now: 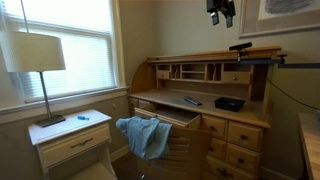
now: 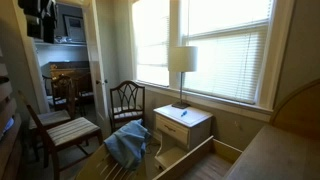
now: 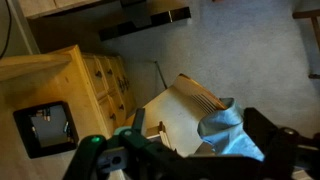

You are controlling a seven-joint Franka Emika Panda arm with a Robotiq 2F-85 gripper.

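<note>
High above the desk, my gripper (image 1: pixel 221 14) hangs open in exterior view 1, its fingertips pointing down. In the wrist view the gripper also stands open, with nothing held between its dark fingers. A light blue cloth (image 1: pixel 145 137) is draped over the back of a chair (image 1: pixel 184 152) in front of the desk. From above, the cloth (image 3: pixel 228 130) lies beyond the fingers, far below them and partly hidden by the right one. On the desktop sits a black open tray (image 1: pixel 230 104); seen from above, small items too blurred to name lie in the tray (image 3: pixel 24 133).
The wooden desk (image 1: pixel 246 134) has drawers and a raised back shelf. A dark slim object (image 1: pixel 192 100) lies left of the tray. Left of the chair, a white nightstand (image 1: pixel 75 149) bears a lamp (image 1: pixel 36 53) and a small blue item (image 1: pixel 83 118). Another chair (image 2: pixel 125 100) stands near the window.
</note>
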